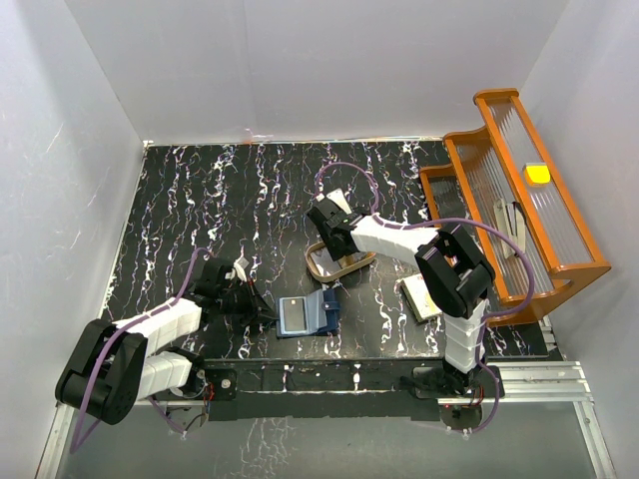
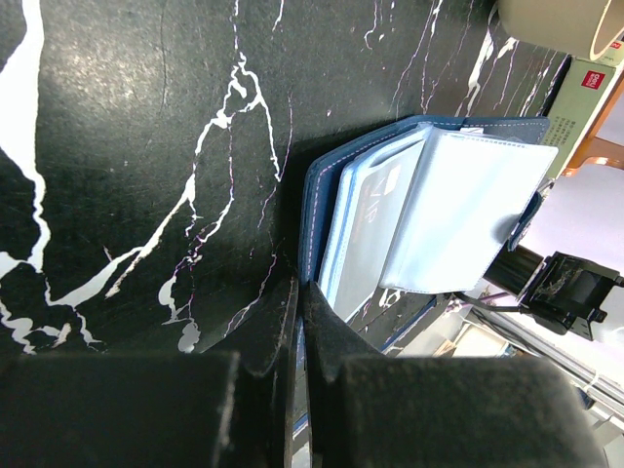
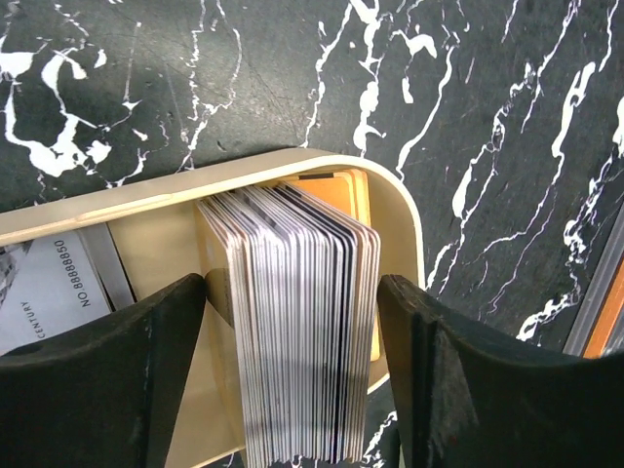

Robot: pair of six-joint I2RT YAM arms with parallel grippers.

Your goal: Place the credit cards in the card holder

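Note:
A tan oval tray [image 1: 315,264] at mid table holds a thick stack of cards [image 3: 292,322] with an orange card behind it and white cards at its left. My right gripper is over the tray, part open, a dark finger on either side of the stack; whether it grips is unclear. The blue card holder [image 1: 300,315] lies open at the front centre, its pale sleeves showing in the left wrist view. My left gripper is shut on the holder's left edge, the thin cover between its fingers.
An orange wooden rack [image 1: 524,210] with a yellow object stands at the right. A pale box [image 1: 421,297] lies right of the holder. The back-left tabletop is clear.

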